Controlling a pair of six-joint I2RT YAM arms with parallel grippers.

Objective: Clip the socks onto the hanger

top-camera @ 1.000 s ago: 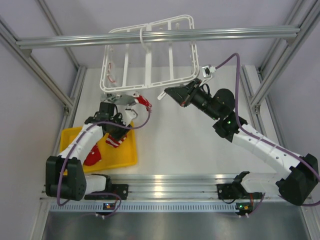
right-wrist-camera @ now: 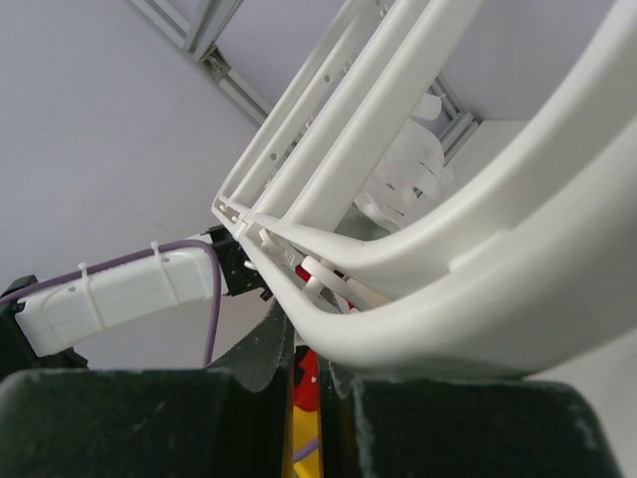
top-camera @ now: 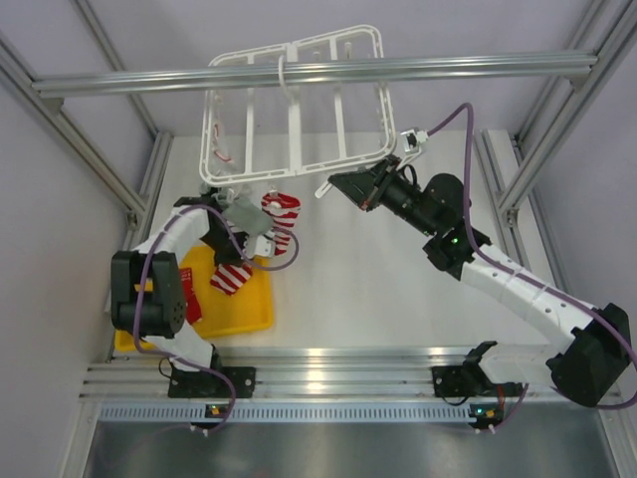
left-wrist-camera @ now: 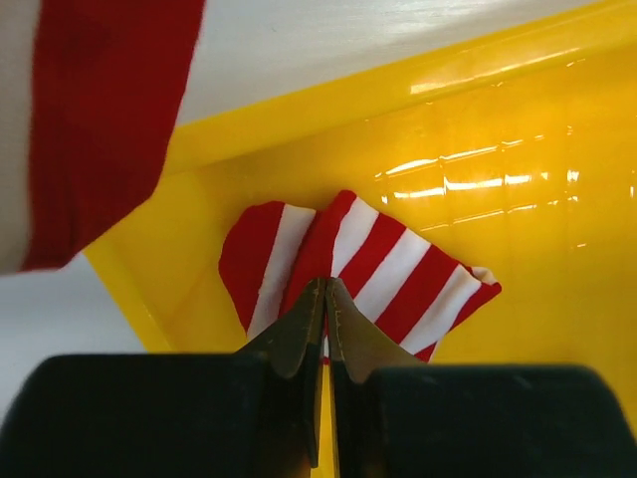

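Observation:
The white hanger (top-camera: 295, 110) hangs below the overhead rail. A red-and-white striped sock (top-camera: 282, 211) dangles at its front left, with a grey sock (top-camera: 245, 215) beside it. Another striped sock (left-wrist-camera: 398, 274) lies in the yellow bin (top-camera: 239, 316). My left gripper is shut and points down at that sock, with nothing showing between its fingers; whether the tips touch it I cannot tell. My right gripper is closed at the hanger's front edge on a small white clip (top-camera: 322, 189). The hanger's rim partly hides its grip.
A mostly red sock (top-camera: 190, 297) also lies in the bin, left of the striped one. A purple cable (top-camera: 291, 257) loops off the left arm near the hanging sock. The table (top-camera: 368, 289) right of the bin is clear.
The left arm has come down and forward over the bin. The hanging striped sock has swung from a folded, tilted position to hanging more freely. The right arm has not moved.

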